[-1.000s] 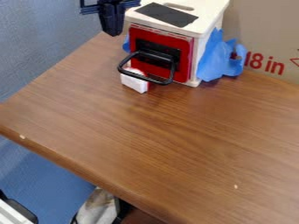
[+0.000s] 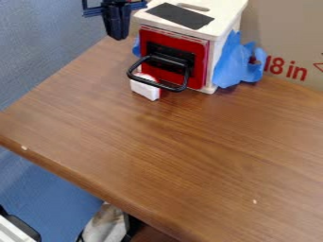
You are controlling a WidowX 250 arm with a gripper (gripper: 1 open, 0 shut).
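Observation:
At the top left, partly cut off by the frame edge, my dark gripper (image 2: 116,21) hangs above and left of a small white box appliance (image 2: 205,17) with a red front (image 2: 161,44) and a black loop handle (image 2: 165,86). A small white block (image 2: 145,91) lies on the table at the front under the handle. Whether my fingers are open or shut is unclear.
The wooden table (image 2: 164,161) is clear in front and to the right. Blue tape or plastic (image 2: 233,66) is at the appliance's side. A cardboard sheet (image 2: 288,43) stands behind. The table's left edge borders a blue floor.
My gripper has shifted very slightly left over the last second. The appliance and block are unchanged.

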